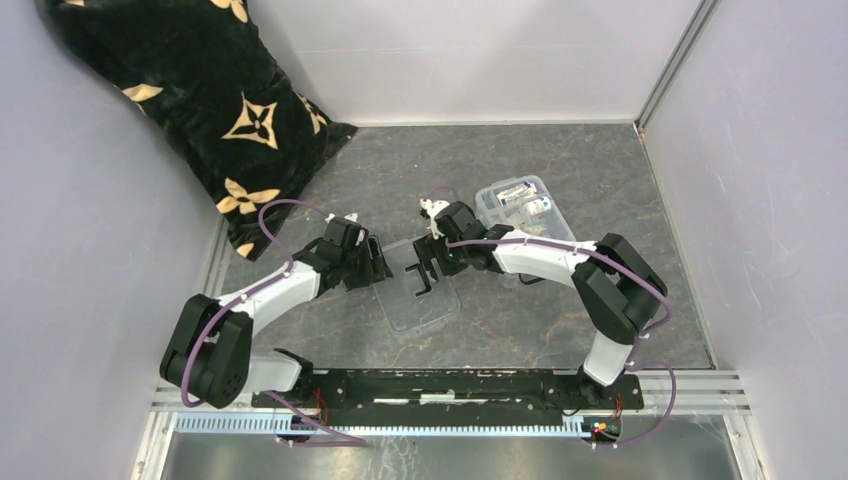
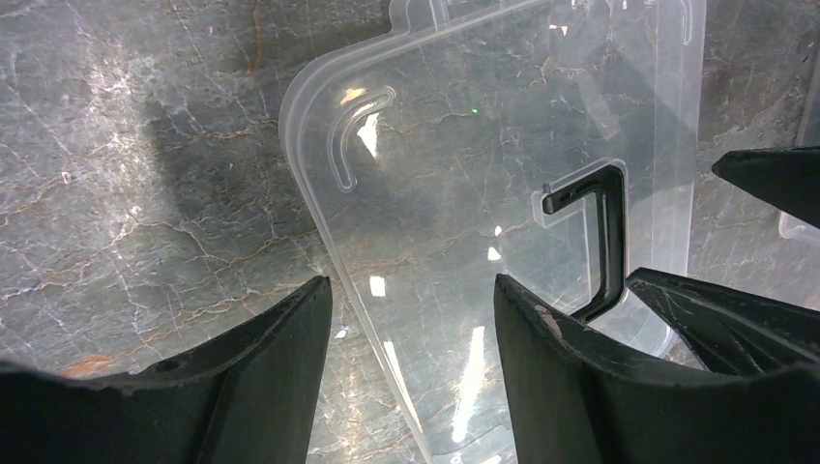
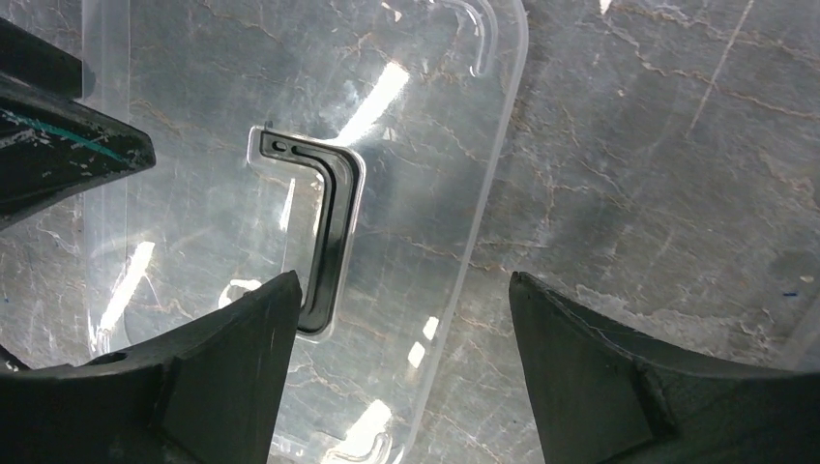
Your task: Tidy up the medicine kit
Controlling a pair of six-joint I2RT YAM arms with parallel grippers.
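A clear plastic lid (image 1: 410, 310) with a black L-shaped handle piece (image 2: 609, 232) lies on the grey table between my grippers. My left gripper is over its left edge, fingers apart, nothing seen held. My right gripper is over the other edge, open, with nothing between its fingers. In the top view, the clear medicine box (image 1: 555, 225) with white tubes and packets stands behind my right arm, partly hidden by it.
A black patterned cushion (image 1: 230, 140) leans at the back left. The grey table (image 1: 430, 170) is clear behind the lid. White walls enclose the sides and back.
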